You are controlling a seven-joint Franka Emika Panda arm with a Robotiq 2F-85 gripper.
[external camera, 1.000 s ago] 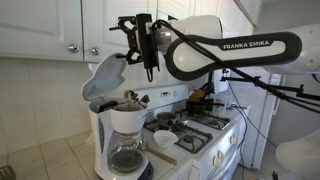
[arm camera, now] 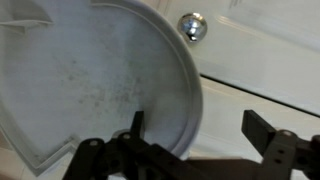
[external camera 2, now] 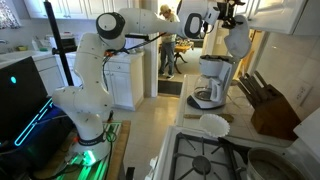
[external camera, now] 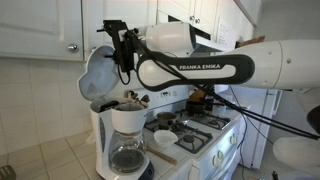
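Observation:
A white coffee maker (external camera: 128, 122) with a glass carafe (external camera: 127, 155) stands on the tiled counter, its grey-white lid (external camera: 98, 72) raised at the back. In the wrist view the lid (arm camera: 100, 75) fills the left side, its curved rim passing between the fingers. My gripper is open, with its two fingers well apart; the left one overlaps the lid's face and the right one is beyond the rim. Whether the lid touches a finger cannot be told. In exterior view 2 the gripper (external camera 2: 228, 18) is high up, right by the lid (external camera 2: 238, 38).
White cabinets (external camera: 45, 30) hang close behind the gripper, with a round knob (arm camera: 192, 27) near the lid. A white bowl (external camera: 163, 140) and a gas stove (external camera: 190, 138) are to the right. A knife block (external camera 2: 272, 112) stands on the counter.
My gripper has moved left and slightly down, toward the lid. The lid has swung farther back and now stands more upright. The coffee maker's body has stayed in place.

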